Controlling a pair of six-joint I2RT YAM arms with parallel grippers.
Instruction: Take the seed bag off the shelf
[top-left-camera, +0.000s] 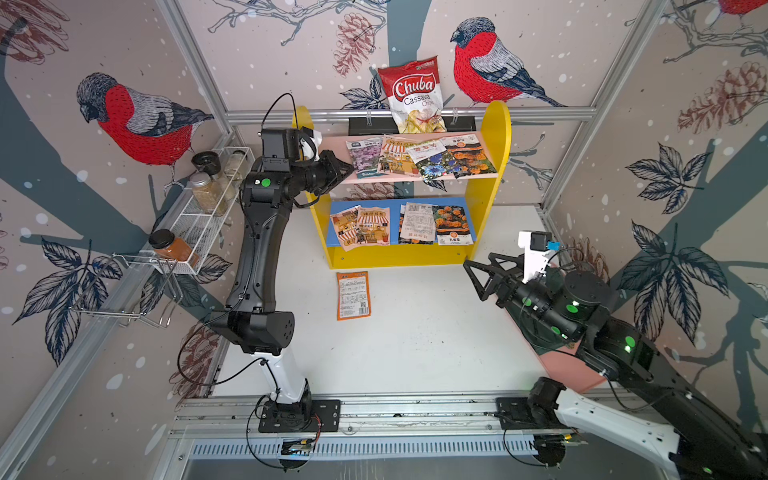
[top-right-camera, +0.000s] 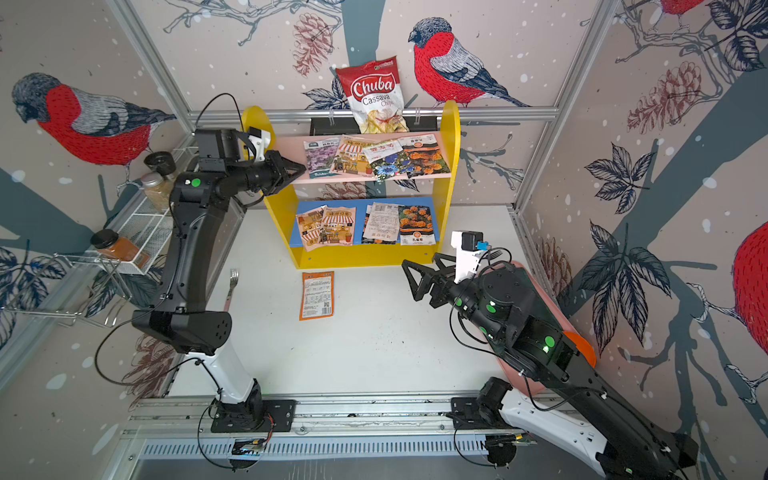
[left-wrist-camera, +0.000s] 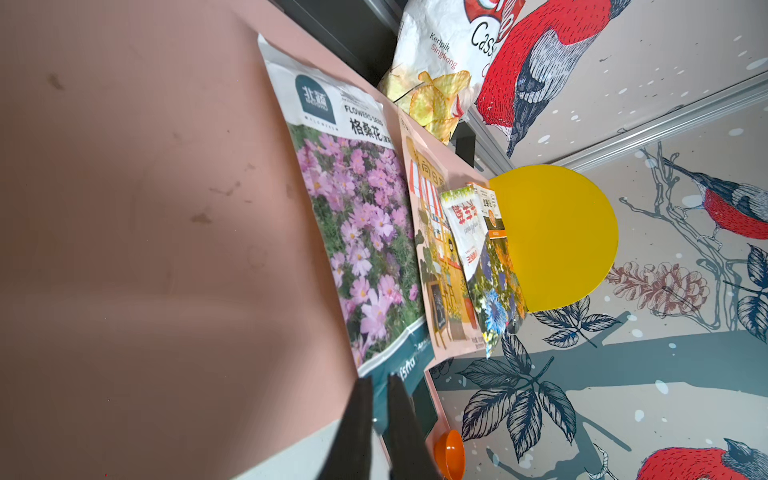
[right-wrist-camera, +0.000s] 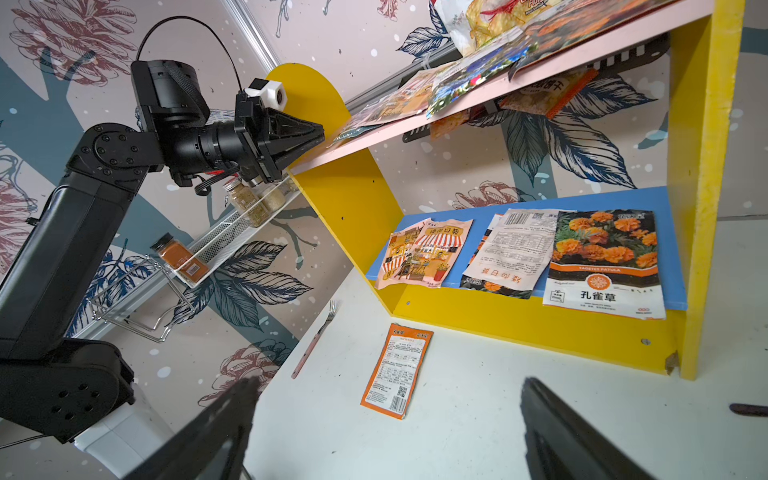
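The purple-flower seed bag (top-left-camera: 365, 156) lies leftmost of several packets on the upper pink shelf (left-wrist-camera: 160, 240). My left gripper (top-left-camera: 345, 169) is at that shelf's left front; in the left wrist view its blurred fingertips (left-wrist-camera: 360, 408) are at the bag's lower end. They look part open and close together; whether they touch the bag cannot be told. My right gripper (top-left-camera: 472, 276) stands open and empty in front of the shelf's right side.
More packets lie on the lower blue shelf (top-left-camera: 412, 200), and an orange-edged packet (top-left-camera: 353, 294) on the white table. A chips bag (top-left-camera: 412, 88) stands behind the top shelf. A wire rack with jars (top-left-camera: 208, 225) is at left.
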